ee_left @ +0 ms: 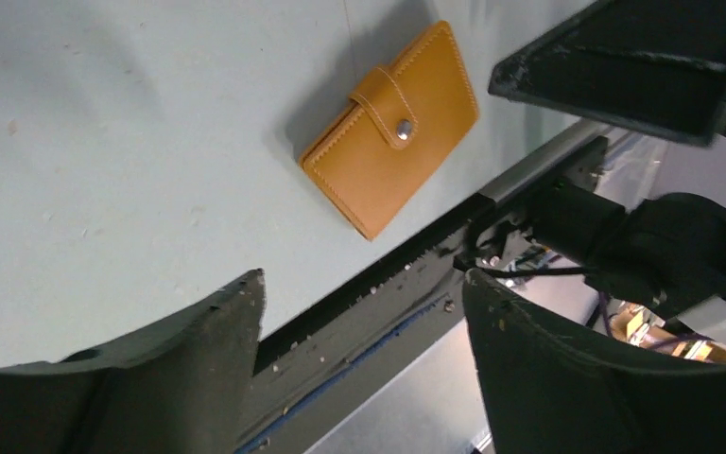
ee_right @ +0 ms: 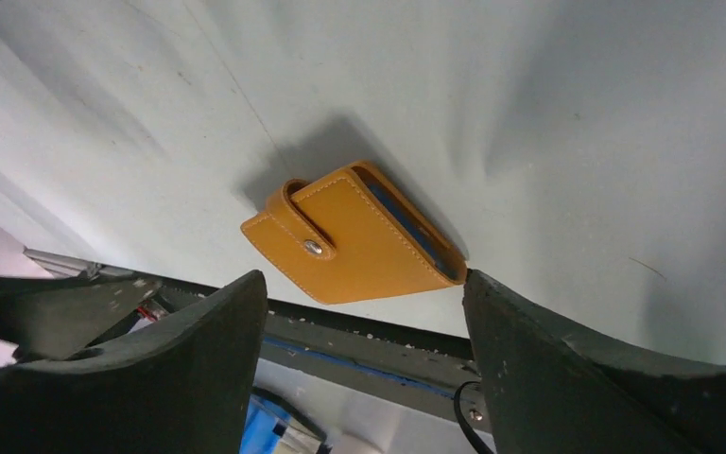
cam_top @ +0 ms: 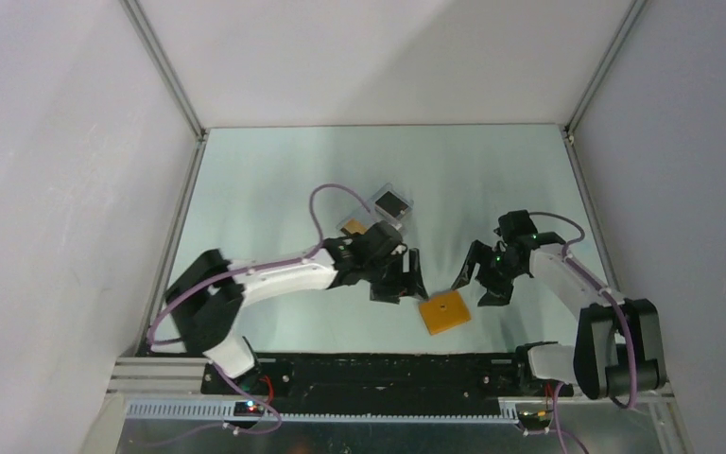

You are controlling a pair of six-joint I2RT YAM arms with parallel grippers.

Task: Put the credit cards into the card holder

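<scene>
The tan leather card holder [cam_top: 445,313] lies on the table near its front edge, strap snapped over one side. In the left wrist view the card holder [ee_left: 388,142] is beyond the fingertips, touching neither. My left gripper [cam_top: 417,274] stands open just left of it, empty. On the right, my right gripper [cam_top: 473,284] is also open with nothing held; the card holder [ee_right: 340,241] shows ahead of its fingers. A clear tray [cam_top: 404,225] at table centre holds a dark card [cam_top: 392,202] and a tan card [cam_top: 353,227], the latter partly hidden by my left arm.
The two grippers are close together over the card holder. The table's front edge and a dark rail [cam_top: 378,378] lie just below it. Free table [cam_top: 492,170] spreads at the back and right; walls close both sides.
</scene>
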